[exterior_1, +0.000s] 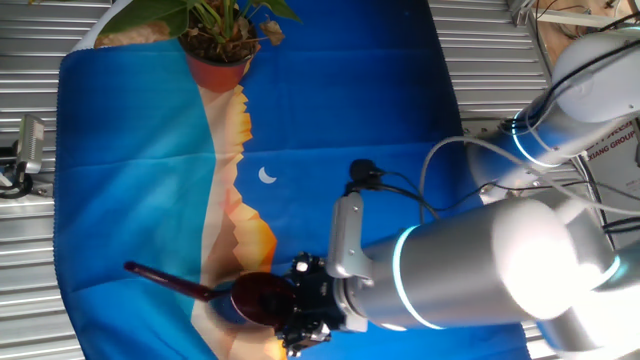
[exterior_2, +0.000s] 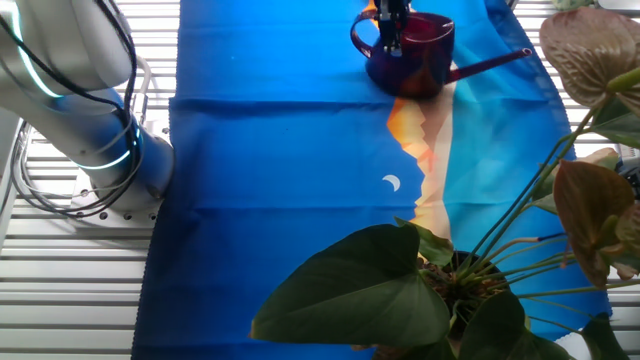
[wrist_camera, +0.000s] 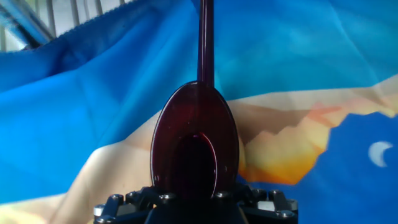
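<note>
A dark red watering can (exterior_1: 262, 299) with a long thin spout (exterior_1: 168, 279) is near the bottom of exterior view 1. My gripper (exterior_1: 296, 306) is shut on its handle side, opposite the spout. From exterior view 2, the can (exterior_2: 408, 72) looks upright, its looped handle (exterior_2: 360, 35) beside the gripper (exterior_2: 392, 42). The wrist view has the can's body (wrist_camera: 196, 118) straight ahead, spout pointing away; the fingertips are hidden behind dark gripper parts. Whether its base touches the mat cannot be told.
A potted plant (exterior_1: 217, 72) stands at the far end of the blue printed mat (exterior_1: 350, 100), its broad leaves (exterior_2: 350, 290) spreading over the mat. Between plant and can the mat is clear. Slatted metal (exterior_1: 25, 250) borders it.
</note>
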